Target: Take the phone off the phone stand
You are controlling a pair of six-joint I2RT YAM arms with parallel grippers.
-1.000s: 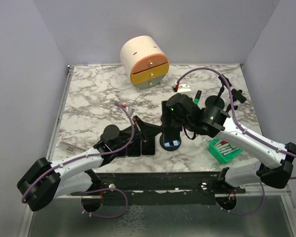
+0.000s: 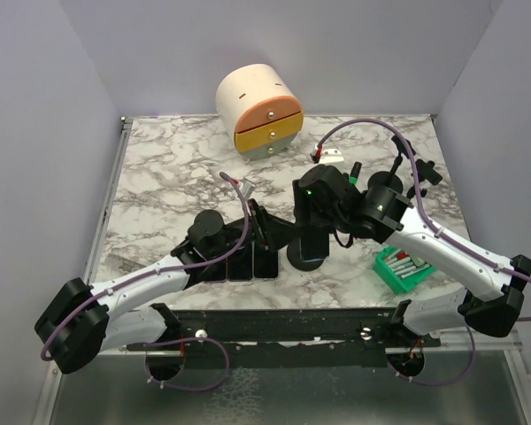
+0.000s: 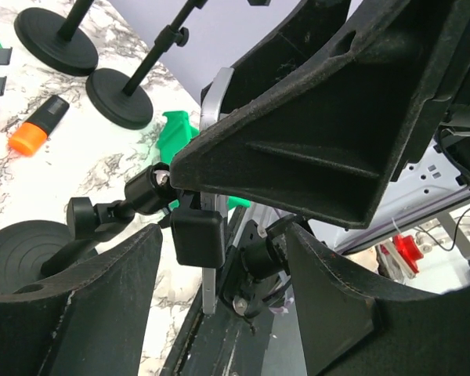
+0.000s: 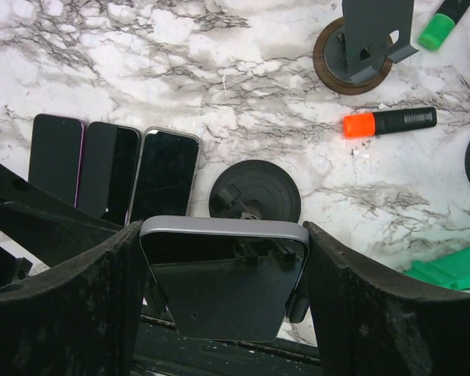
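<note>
A phone [image 4: 224, 282] with a silver frame is held upright on the phone stand, whose round black base [image 4: 254, 188] sits on the marble table. My open right gripper has its fingers at either side of the phone's top edge; contact is unclear. In the left wrist view the phone shows edge-on as a silver strip [image 3: 209, 286], with the stand's black holder [image 3: 200, 235] against it. My left gripper stands open around that holder, low beside the phone. In the top view both grippers [image 2: 283, 232] [image 2: 314, 212] meet over the stand.
Several phones [image 4: 164, 168] lie left of the stand. An orange marker [image 4: 388, 121], a green marker [image 4: 442, 23], dark stands [image 3: 117, 98] and a green tray [image 2: 403, 270] are to the right. A drawer cabinet [image 2: 257, 106] is at the back.
Both grippers have shifted slightly to the right over the stand, and the phone's face appears at a different angle in the top view.
</note>
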